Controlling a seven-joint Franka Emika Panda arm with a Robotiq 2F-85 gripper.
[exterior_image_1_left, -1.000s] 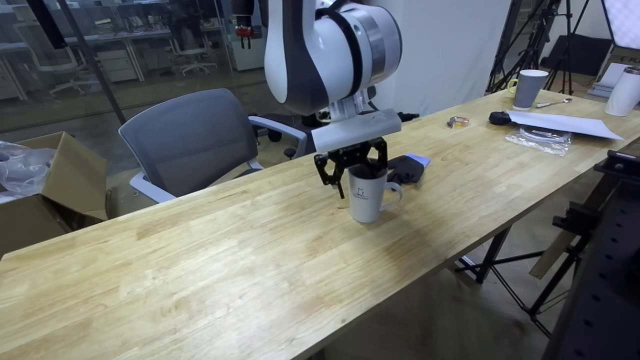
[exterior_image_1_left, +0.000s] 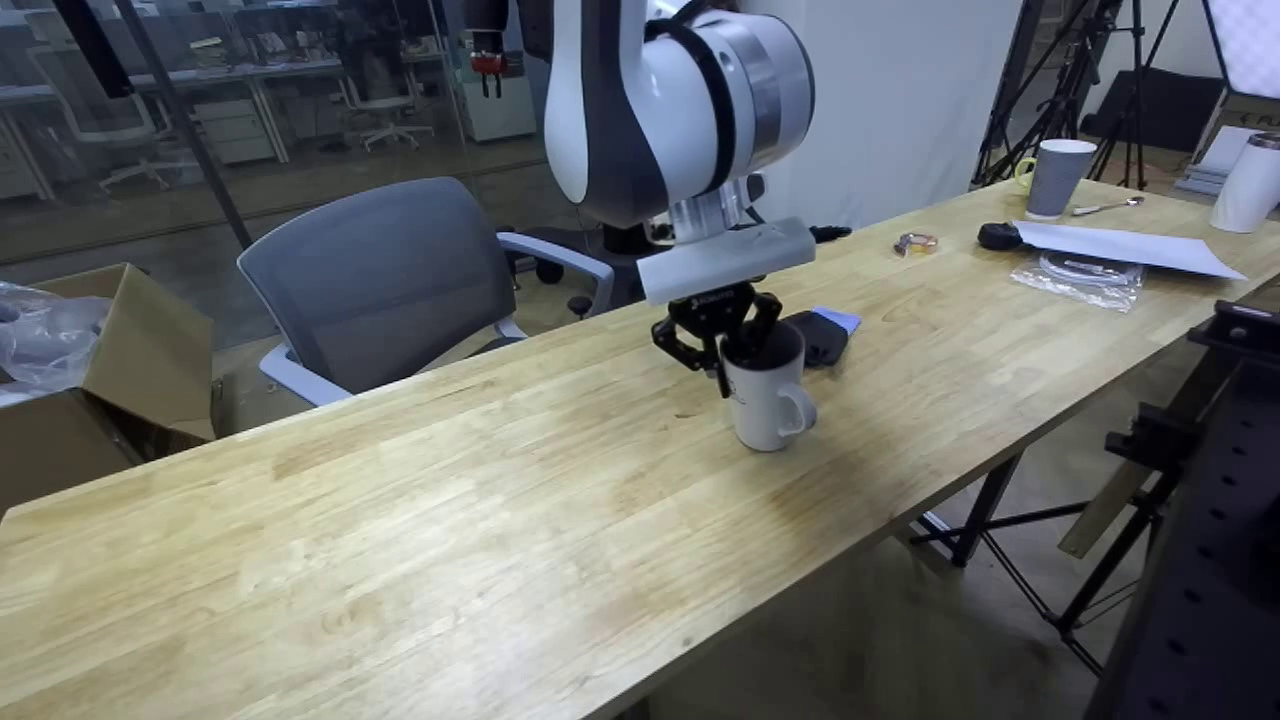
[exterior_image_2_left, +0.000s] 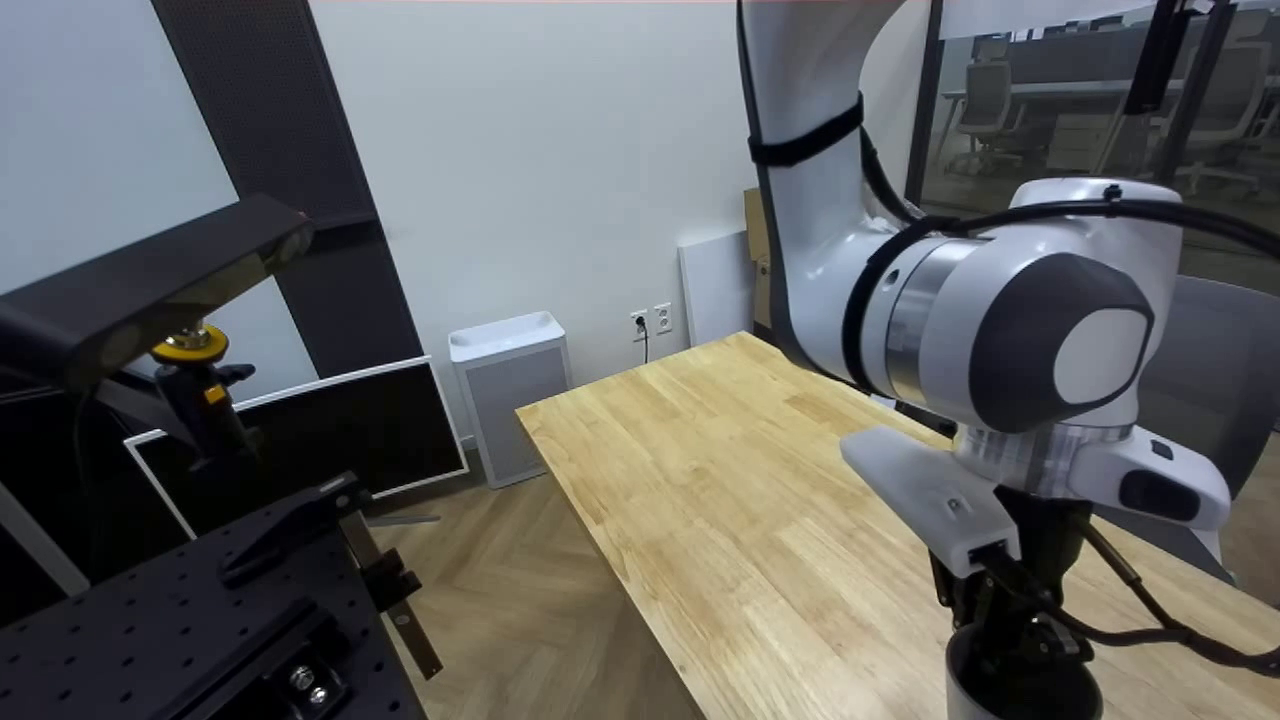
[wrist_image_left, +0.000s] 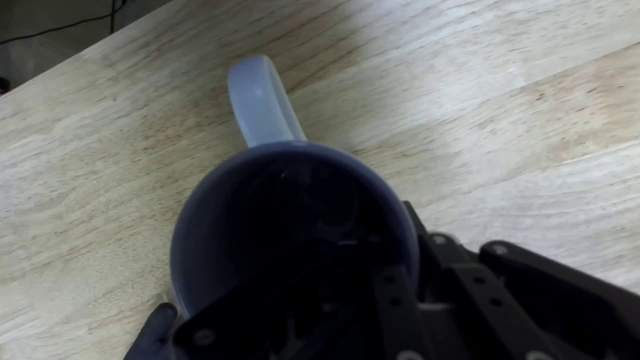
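Observation:
A white mug (exterior_image_1_left: 758, 414) with a grey inside is near the middle of the table, tipped slightly. My gripper (exterior_image_1_left: 735, 367) is shut on its wall, with one finger inside the mug and the other against the outside. From the wrist, the mug's dark opening and its handle (wrist_image_left: 258, 99) are in view; the handle points away from the fingers. In exterior view 2 only the upper part of the mug (exterior_image_2_left: 963, 686) shows at the bottom edge, below the gripper. Whether its base touches the table cannot be told.
A black item with a blue end (exterior_image_1_left: 828, 337) lies just behind the mug. Farther right are a roll of tape (exterior_image_1_left: 915, 244), a paper sheet (exterior_image_1_left: 1128, 248), a grey cup (exterior_image_1_left: 1060, 180) and a white tumbler (exterior_image_1_left: 1248, 184). The left part of the table (exterior_image_1_left: 360, 540) is clear.
My gripper has closed on the mug's wall and shifted a little to the right with it. The mug has turned, so its handle now points more toward the front.

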